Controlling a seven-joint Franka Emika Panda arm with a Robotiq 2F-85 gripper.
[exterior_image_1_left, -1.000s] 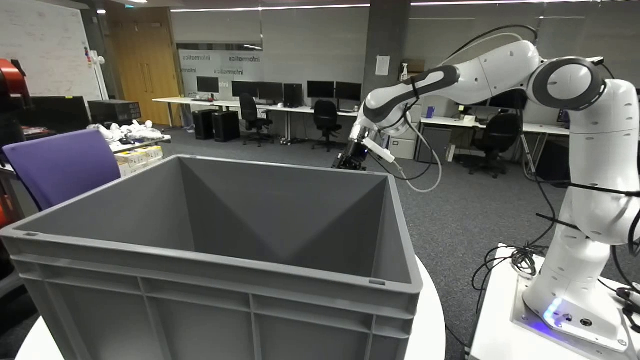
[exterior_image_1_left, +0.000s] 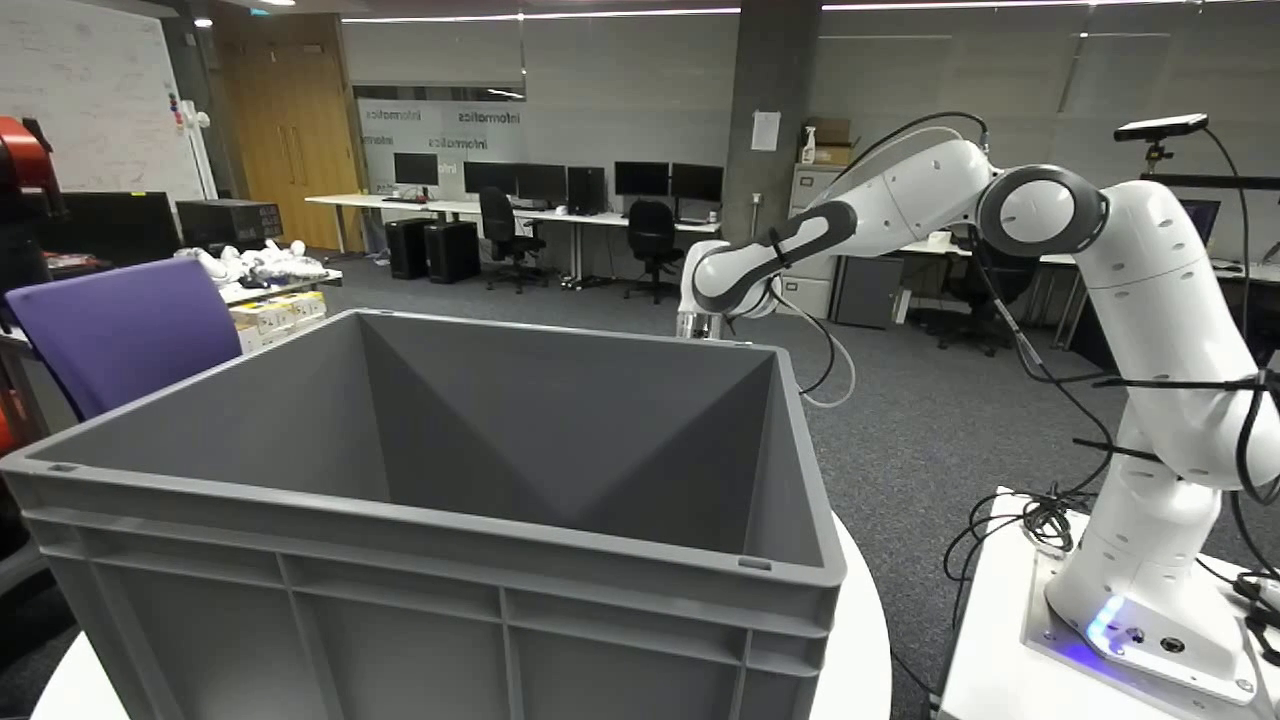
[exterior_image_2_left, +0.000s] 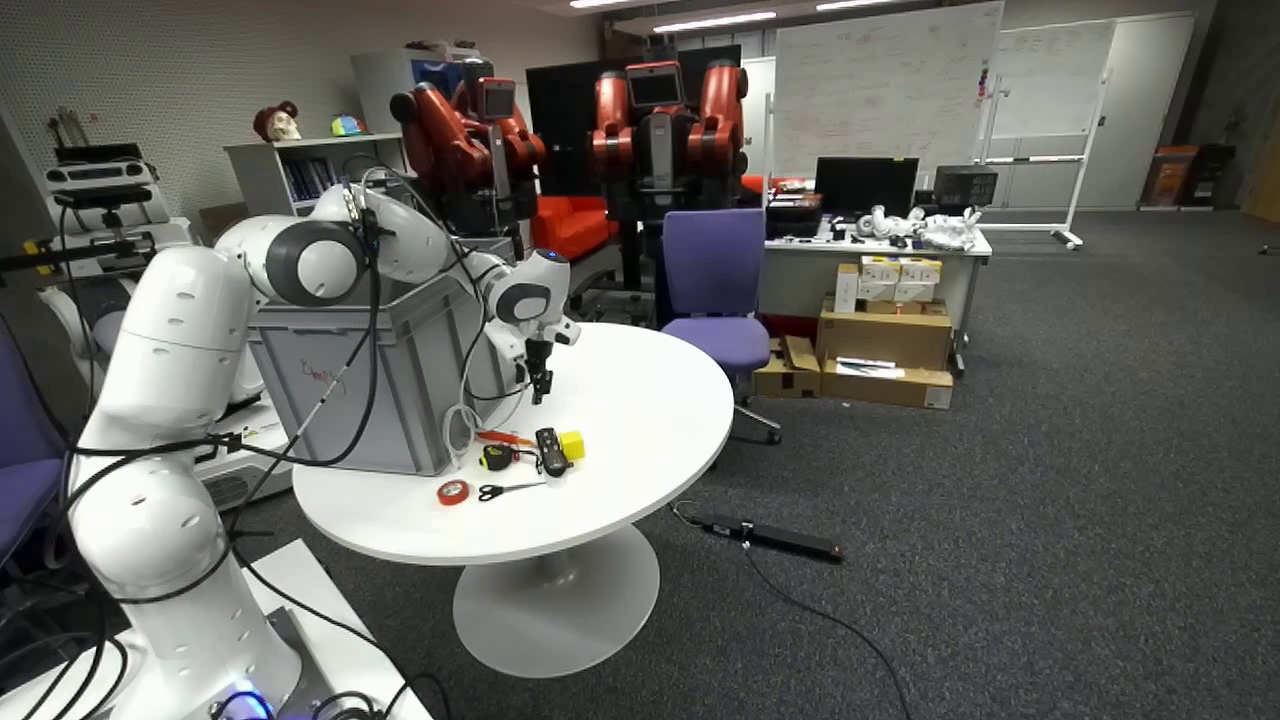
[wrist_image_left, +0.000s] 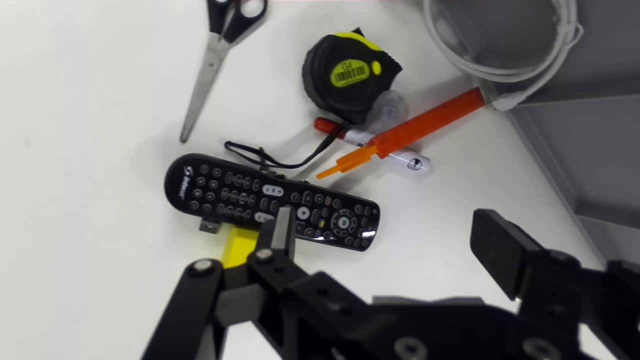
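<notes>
My gripper stands open above the white round table (exterior_image_2_left: 654, 372), with nothing held between its widely spaced fingers. In the wrist view, a black remote (wrist_image_left: 207, 186) lies partly behind the left finger. A yellow block (wrist_image_left: 238, 246) is mostly hidden by that finger and the remote. Beyond them are scissors (wrist_image_left: 207, 72), a black-and-yellow tape measure (wrist_image_left: 345, 72), an orange tool (wrist_image_left: 426, 126) and, crossed by that tool, a white marker with a red cap (wrist_image_left: 414, 161). Exterior view 2 also has a roll of red tape (exterior_image_2_left: 452, 492) on the table. The gripper is hidden in exterior view 1.
A tall, open grey crate (exterior_image_1_left: 420, 480) stands on the table beside the small objects; the part of its inside that shows is empty. A coiled white cable (wrist_image_left: 510, 75) hangs close to the arm in the wrist view. Bare tabletop lies away from the crate.
The arm has lowered and reached further out to the left in exterior view 1. The gripper, partly visible above the crate rim before, has dropped out of sight behind it.
</notes>
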